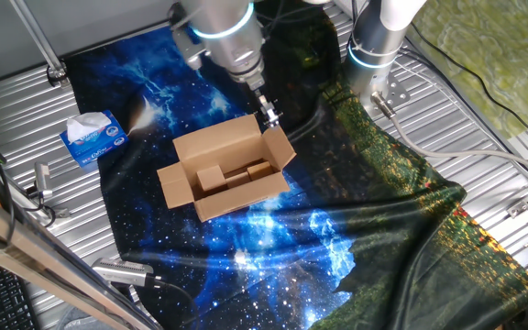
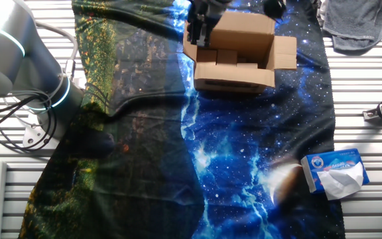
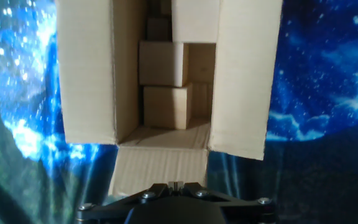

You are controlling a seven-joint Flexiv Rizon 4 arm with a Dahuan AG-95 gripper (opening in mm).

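Observation:
An open cardboard box (image 1: pixel 216 145) stands on the cloth with its flaps spread outward. Several smaller cardboard boxes lie inside; the wrist view shows one small box (image 3: pixel 165 107) near the close end, another small box (image 3: pixel 161 63) behind it, and a paler one (image 3: pixel 194 20) farther in. My gripper (image 1: pixel 271 117) hangs by the box's end flap nearest the robot base, outside the opening. In the wrist view the gripper has its fingertips together at the bottom edge, with nothing visible between them. The far end of the box interior is cut off there.
A blue tissue box (image 1: pixel 94 139) sits at the cloth's left edge. The dark starry cloth (image 1: pixel 401 238) has folds and is clear in front of the box. My own arm's base (image 1: pixel 374 55) stands at the back right, with a cable running from it.

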